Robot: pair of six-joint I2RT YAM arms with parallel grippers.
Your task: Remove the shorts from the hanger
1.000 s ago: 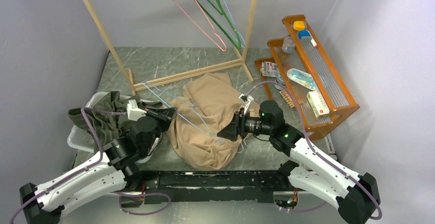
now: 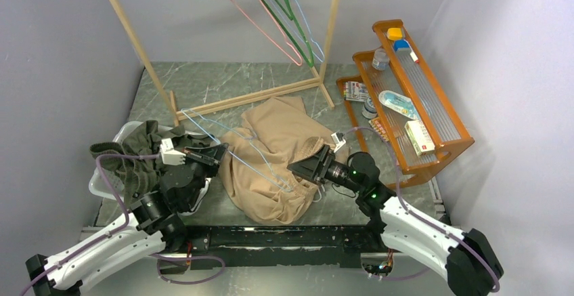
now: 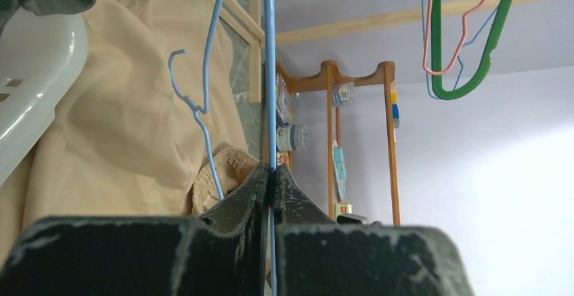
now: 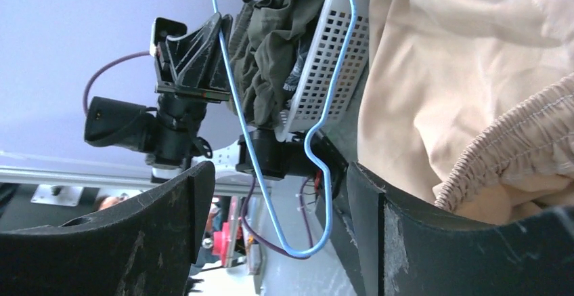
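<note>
Tan shorts [image 2: 257, 194] lie spread on the floor, their ribbed waistband [image 4: 508, 140] toward the right. My left gripper is shut on a light blue hanger [image 4: 332, 86], held above the shorts and apart from their upper surface as far as visible. The hanger's hook [image 3: 177, 79] shows in the left wrist view. My right gripper [image 2: 304, 168] stands open at the hanger's near end, which lies between its fingers in the right wrist view without visible grip.
A white basket [image 2: 101, 181] with dark clothes is at left. A wooden rack [image 2: 247, 98] with pink, green and blue hangers stands behind. A wooden shelf [image 2: 440, 133] holding small items stands at right.
My left gripper and its hanger have shifted slightly left. My right gripper has moved a little around the hanger's near end.
</note>
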